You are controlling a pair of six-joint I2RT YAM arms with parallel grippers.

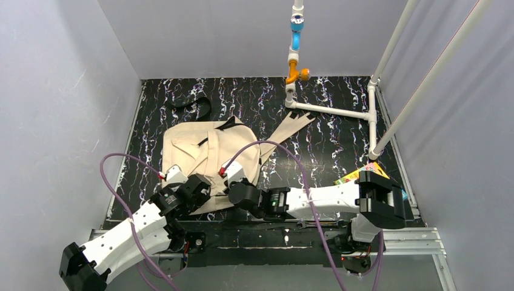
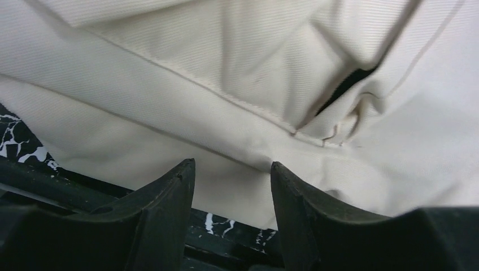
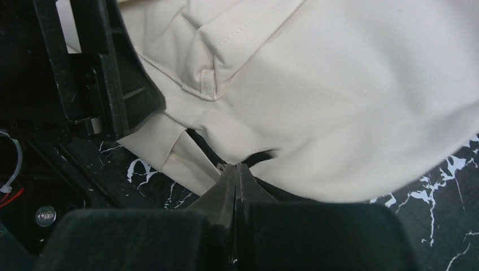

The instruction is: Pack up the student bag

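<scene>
A beige bag (image 1: 188, 142) lies flat on the dark marbled table, with black straps and a beige strap (image 1: 291, 128) reaching right. My left gripper is at the bag's front edge; its fingers stand apart with beige fabric showing in the gap, and whether they pinch it does not show. In the right wrist view my right gripper is shut, its tips against the bag's front, at a black zip with a pull tab. Nothing clear shows between those tips. A colourful yellow book (image 1: 373, 170) lies at the right, partly covered by my right arm.
White pipes (image 1: 333, 111) with an orange fitting (image 1: 294, 74) stand at the back and right. The left gripper's dark body (image 3: 101, 73) is close beside the right one. Bare table (image 1: 321, 151) lies between bag and book.
</scene>
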